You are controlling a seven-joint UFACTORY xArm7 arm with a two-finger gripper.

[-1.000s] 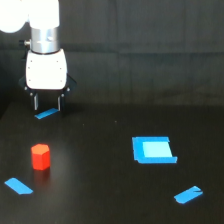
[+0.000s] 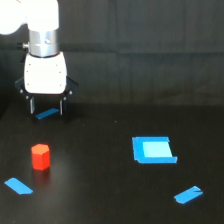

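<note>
A white robot arm comes down at the upper left of the camera view, its gripper point(image 2: 47, 102) hanging over the back left of the dark table, above a strip of blue tape. The two fingers stand apart with nothing visible between them. A red block point(image 2: 40, 156) sits on the table in front of and below the gripper, clear of it. At the right, a pale square point(image 2: 157, 149) is edged with blue tape.
Short strips of blue tape lie at the front left point(image 2: 19, 187) and front right point(image 2: 188, 194). The middle of the table point(image 2: 105, 175) is bare. A dark backdrop runs behind it.
The gripper has shifted very slightly. The block and tape look unchanged.
</note>
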